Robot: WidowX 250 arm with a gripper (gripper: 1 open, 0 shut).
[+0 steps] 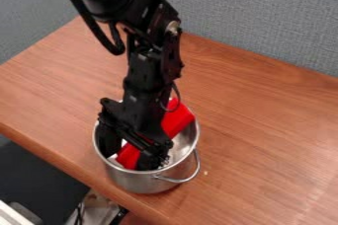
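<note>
A steel pot (145, 180) with a wire handle stands near the wooden table's front left edge. A red object (180, 118) lies in it, tilted, partly hidden behind the black arm. The gripper (138, 145) is down inside the pot, over the red object; its fingertips are dark and crowded, so whether they hold anything is unclear.
The wooden table (258, 140) is clear to the right and behind. A grey partition (251, 12) stands at the back. Past the left edge are a dark area and some white and metal items.
</note>
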